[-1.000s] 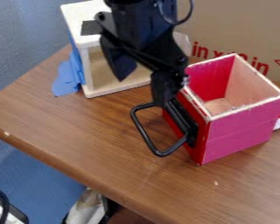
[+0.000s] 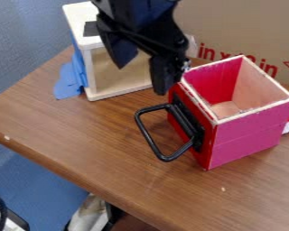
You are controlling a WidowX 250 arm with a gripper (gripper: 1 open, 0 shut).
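My black gripper (image 2: 166, 70) hangs at the top middle, its fingers pointing down just above the upper left edge of a red and pink box (image 2: 244, 137); whether it is open or shut is unclear. The box is open on top, with a pale inside. A large black looped handle (image 2: 147, 135) sticks out from its left face, toward the front.
A white wooden container (image 2: 108, 85) stands behind at the left, with a blue cloth (image 2: 69, 83) beside it. A cardboard sheet (image 2: 249, 32) forms the back. The wooden table (image 2: 87, 144) is clear in front; its edge runs along the lower left.
The arm has risen a little from above the handle and box edge over the last second. The box and handle look unmoved.
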